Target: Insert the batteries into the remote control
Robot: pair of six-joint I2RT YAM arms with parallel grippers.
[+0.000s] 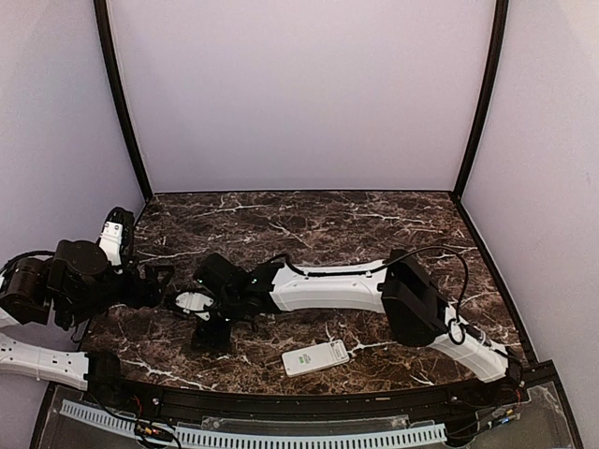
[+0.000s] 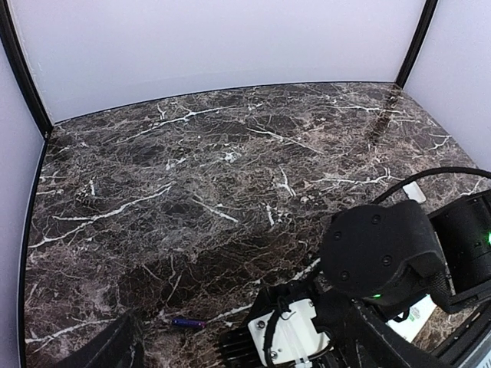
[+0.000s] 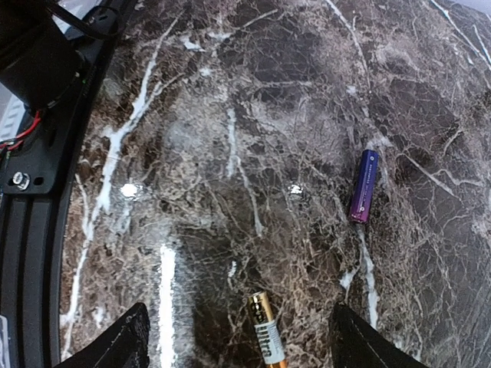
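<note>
In the top view the white remote control lies flat near the front edge; my right arm hides most of it in the left wrist view. A purple battery and a gold-and-white battery lie apart on the table. My right gripper is open low over the table, with the gold-and-white battery in view between its fingers, not gripped. Off to the left, my left gripper is raised above the table, its fingers apart and nothing held. The purple battery also shows in the left wrist view.
My right arm stretches across the table's middle, close to the left gripper. A small white piece lies on the right side of the table. The back of the marbled table is clear.
</note>
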